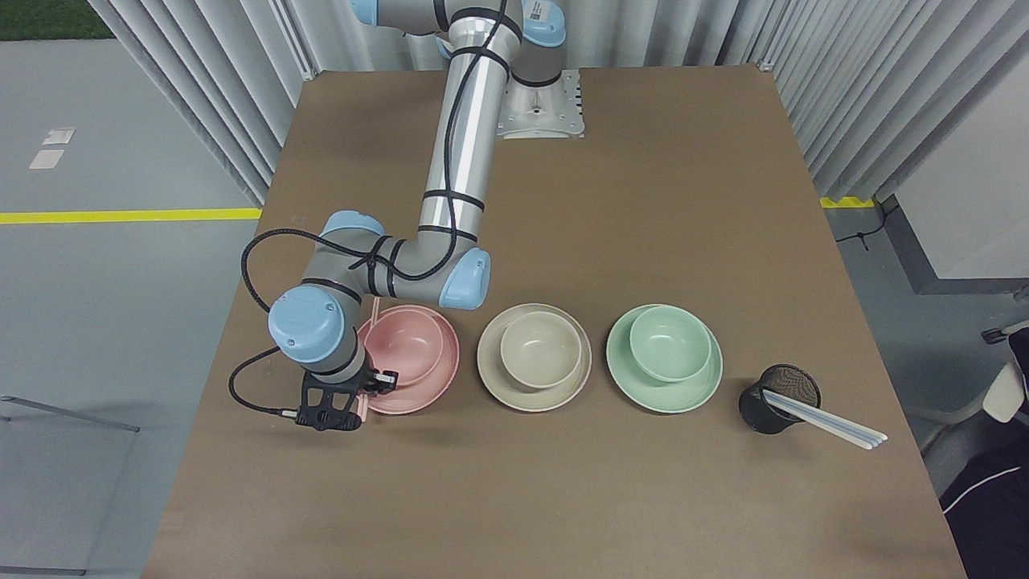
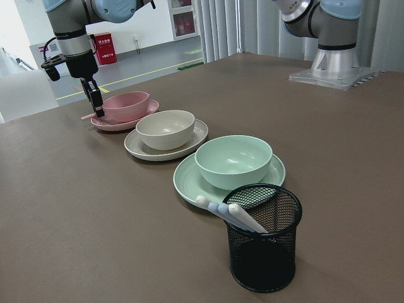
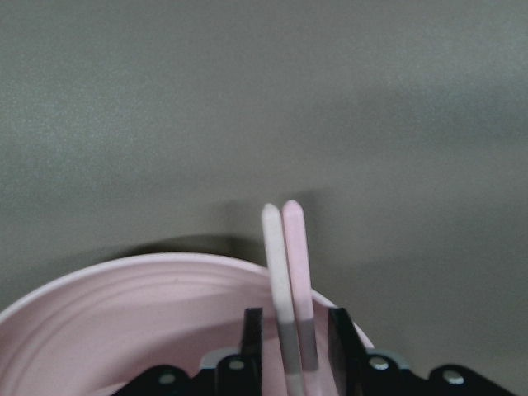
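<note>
My gripper (image 2: 96, 107) is low over the left side of the pink plate (image 1: 428, 388), beside the pink bowl (image 1: 406, 339). In the wrist view its black fingers stand open on either side of a whitish chopstick and a pink one (image 3: 299, 264), which rest across the plate's rim. A gap shows between each finger and the chopsticks. In the front view the arm hides part of the chopsticks.
To the right are a beige bowl (image 1: 540, 349) on its plate, a green bowl (image 1: 670, 342) on its plate, and a black mesh holder (image 2: 262, 265) with several chopsticks. The table's front is clear.
</note>
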